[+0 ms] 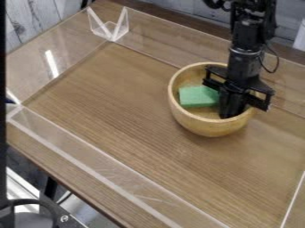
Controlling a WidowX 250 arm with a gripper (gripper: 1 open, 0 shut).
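Observation:
The black robot gripper (233,98) reaches down from the top right into a round wooden bowl (191,119), over its right side. A green block (197,96) lies inside the bowl at the left, beside the gripper. The fingertips are dark and partly hidden in the bowl, so I cannot make out clearly what, if anything, is between them.
The wooden table (95,134) is mostly clear to the left and front. A white angular bracket (109,27) stands at the back left. Black parts (30,216) sit at the bottom-left edge.

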